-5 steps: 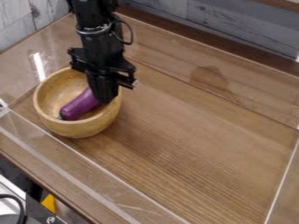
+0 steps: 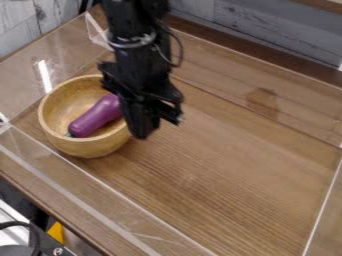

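Note:
A purple elongated object (image 2: 94, 118), like an eggplant, lies inside a wooden bowl (image 2: 70, 140) on the left of the table. My black gripper (image 2: 158, 120) hangs just right of the bowl, blurred, its lower parts over the bowl's right side and the bare table. I see nothing held in it.
Bare wooden table (image 2: 241, 170) spreads to the right and front. A wall and ledge run along the back. Cables and a small yellow item show at the bottom left, off the table's edge.
My gripper has moved right and toward the front, away from over the bowl. The purple object remains in the bowl.

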